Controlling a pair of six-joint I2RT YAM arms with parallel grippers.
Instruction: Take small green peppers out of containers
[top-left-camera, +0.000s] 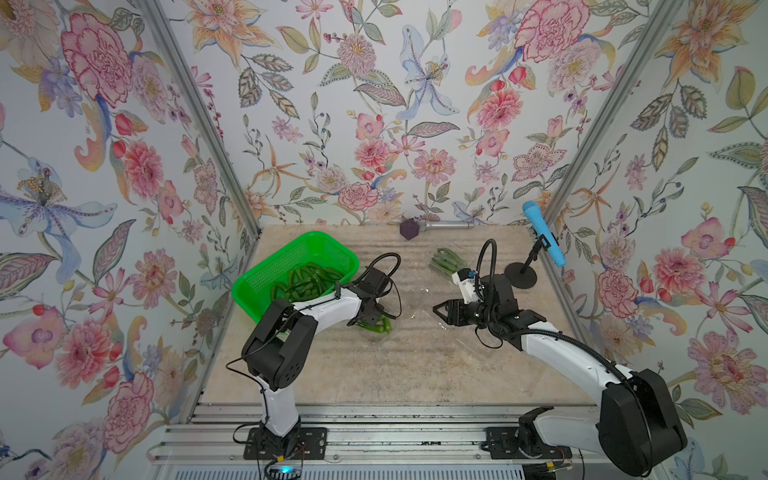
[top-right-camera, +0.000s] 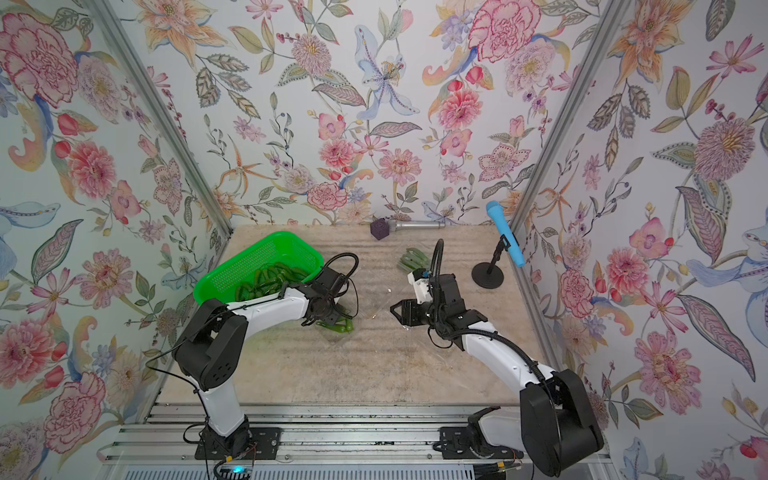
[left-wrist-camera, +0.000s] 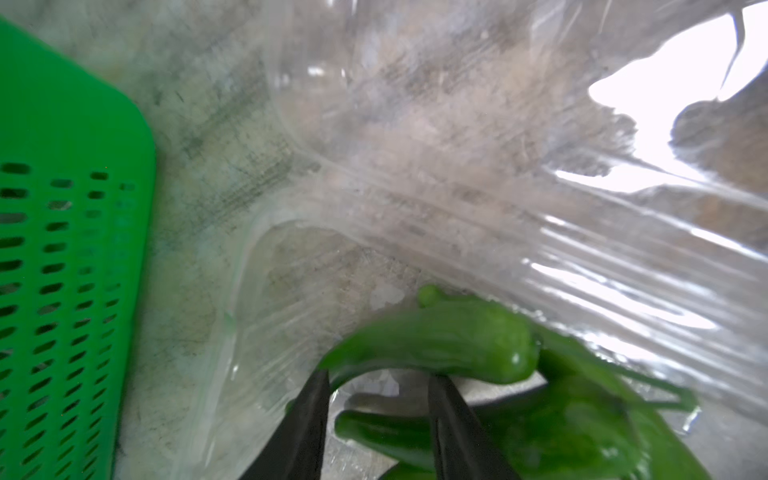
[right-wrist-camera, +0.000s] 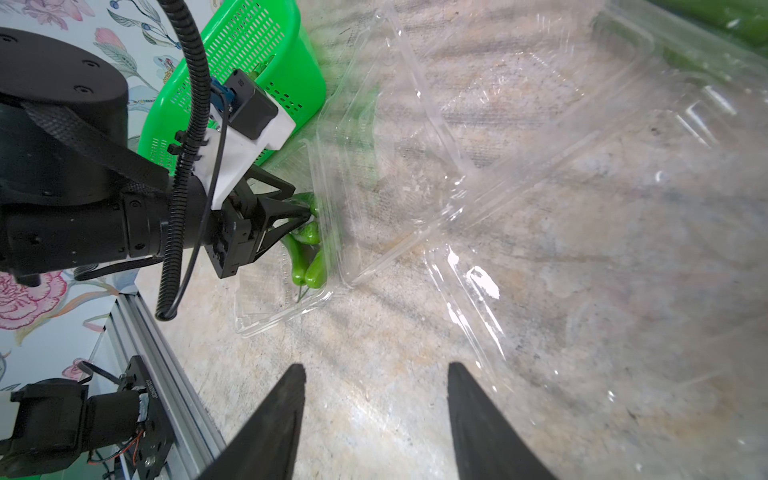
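Note:
Several small green peppers (left-wrist-camera: 552, 432) lie in a clear plastic container (left-wrist-camera: 220, 376), which is filled toward one side. Over them is my left gripper, its fingers apart. The narrow end of one pepper shows between the fingers; whether they touch it I cannot tell. In the right wrist view the same peppers (right-wrist-camera: 314, 270) sit under the left gripper's tips. From above, the left arm hides part of the container. My right gripper is open over bare table, nothing between its fingers.
A green basket (top-left-camera: 276, 260) holding many peppers stands left of the container. An empty clear lid or container (right-wrist-camera: 384, 168) lies beside it. Green vegetables (top-left-camera: 448, 261) in plastic, a dark purple-headed tool (top-left-camera: 409, 229) and a blue microphone (top-left-camera: 544, 232) are farther back. The front table is clear.

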